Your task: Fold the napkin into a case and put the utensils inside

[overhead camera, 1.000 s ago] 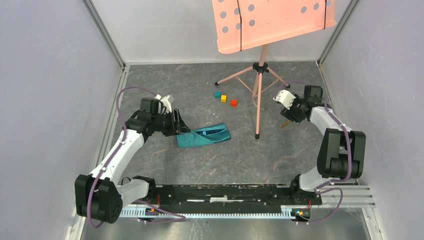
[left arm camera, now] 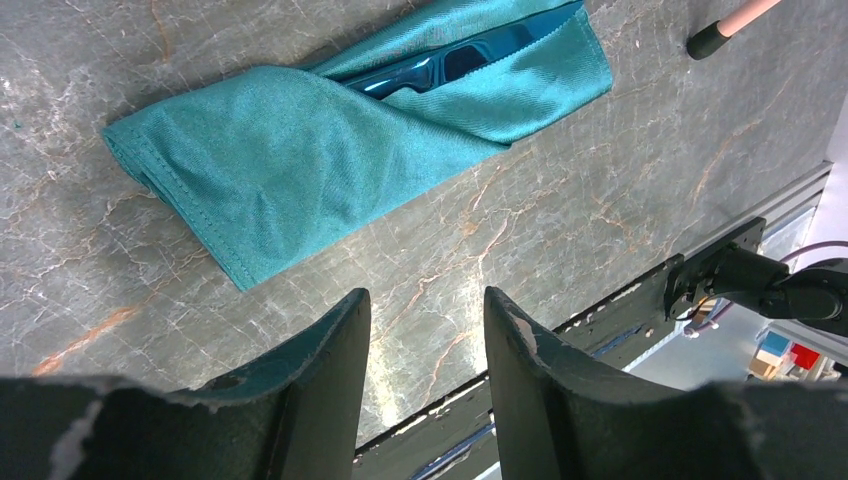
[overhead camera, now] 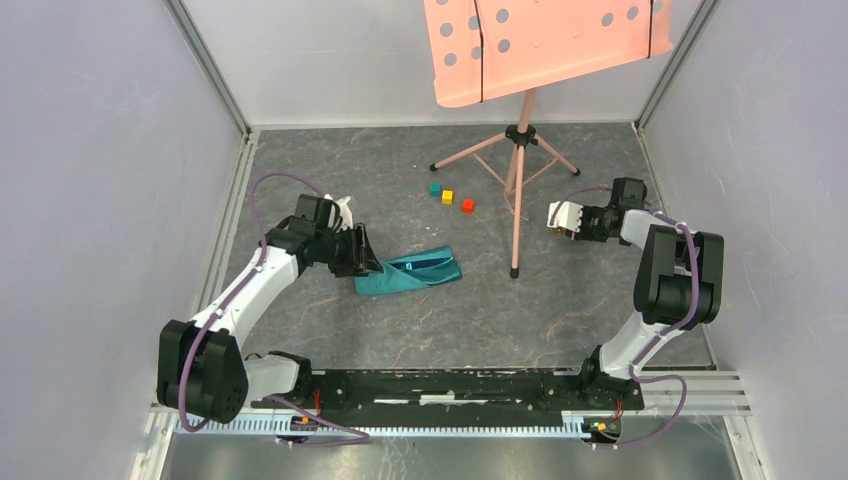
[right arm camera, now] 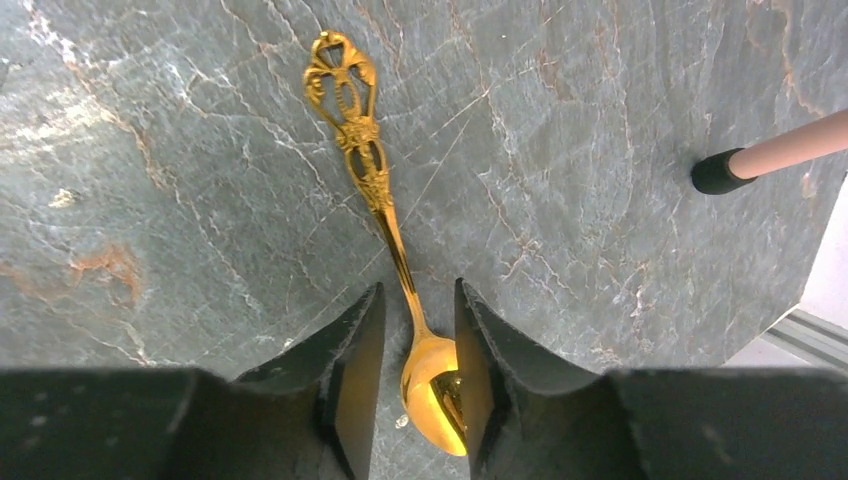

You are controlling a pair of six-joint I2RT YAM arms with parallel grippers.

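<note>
The teal napkin point(overhead camera: 405, 280) point(left arm camera: 260, 170) lies folded into a long strip, with a glossy, dark blue object point(left arm camera: 460, 57) in its fold. My left gripper point(overhead camera: 365, 255) is above the napkin's left end, its fingers apart with nothing between them. A gold spoon point(right arm camera: 395, 240) with an ornate handle lies on the floor in the right wrist view. My right gripper point(overhead camera: 585, 225) is low over it at the right side, open, its fingertips near the neck and bowl. In the top view the gripper largely hides the spoon.
A pink stand point(overhead camera: 516, 220) with a large sheet holder stands between the grippers toward the back. Teal point(overhead camera: 435, 189), yellow point(overhead camera: 447, 197) and red point(overhead camera: 467, 206) cubes sit left of it. The front floor is clear.
My right arm has moved back and down, and its gripper has turned. My left arm has shifted slightly right.
</note>
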